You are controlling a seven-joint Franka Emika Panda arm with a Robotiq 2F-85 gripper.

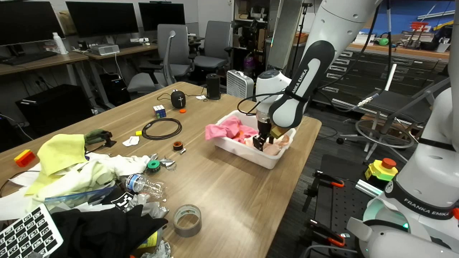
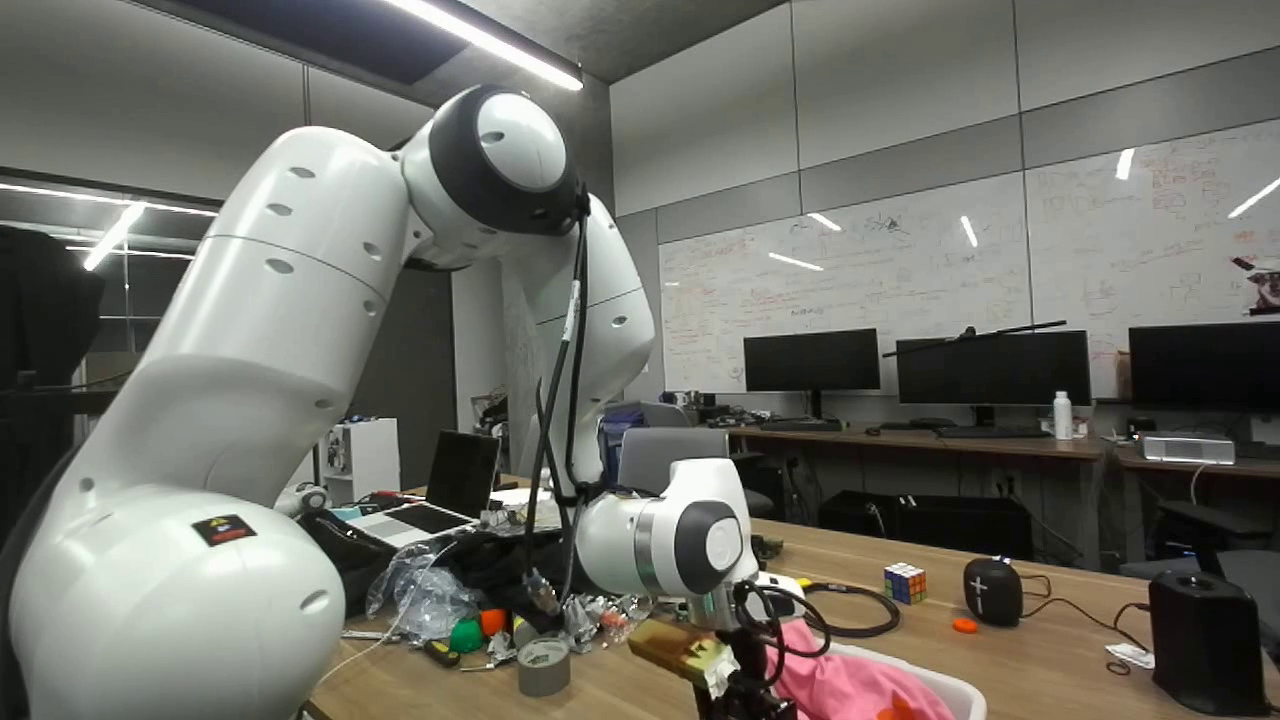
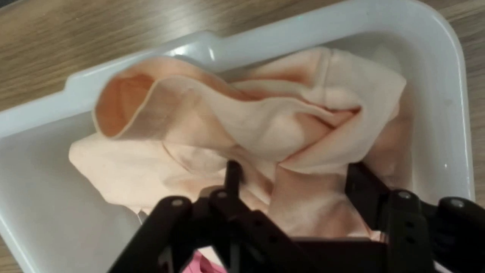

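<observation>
Inside a white bin lies a crumpled peach cloth, with folds standing up along one side. My gripper points down over this cloth, its two dark fingers spread apart with peach fabric visible across the gap. How firmly the fingertips touch the fabric cannot be told. A pink cloth fills the bin's other end and hangs over its rim; only a sliver of pink shows at the bottom of the wrist view. In exterior view 2 the fingers are cut off by the lower edge.
Bin walls stand close around the gripper. A black cable loop, a Rubik's cube and a speaker sit beyond the bin. Cloths, a plastic bottle and grey tape clutter the left side. Bare tabletop lies in front of the bin.
</observation>
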